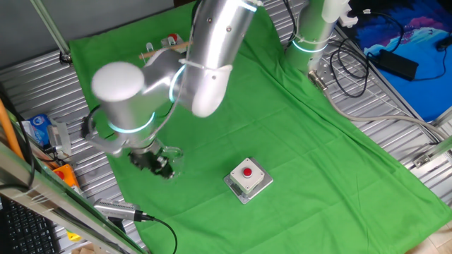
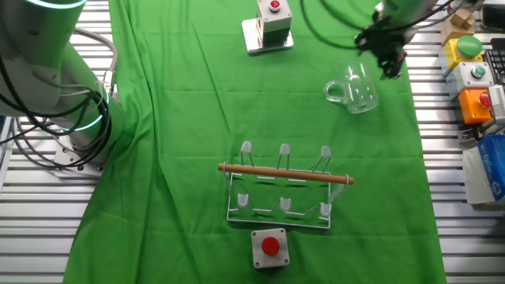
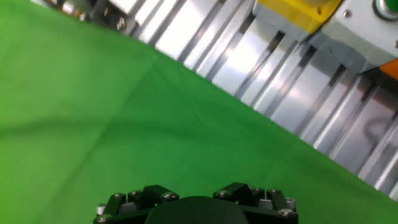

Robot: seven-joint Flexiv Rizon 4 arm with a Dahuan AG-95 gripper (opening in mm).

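A clear glass mug (image 2: 361, 93) hangs from my gripper above the green cloth in exterior view 2, its handle to the left. In exterior view 1 my gripper (image 1: 167, 171) is in front of the mug (image 1: 174, 156) and hides much of it. Exterior view 2 puts my gripper (image 2: 391, 69) just above and right of the mug, blurred. At the bottom of the wrist view my gripper, its two black sides apart, holds the clear glass mug, which hardly shows against the cloth.
A white rack with a wooden bar (image 2: 286, 173) stands on the cloth, a red button box (image 2: 270, 248) beside it. Another red button box (image 1: 246, 175) sits on a metal plate. Coloured button boxes (image 2: 471, 76) line the table beyond the cloth. Open cloth lies around the mug.
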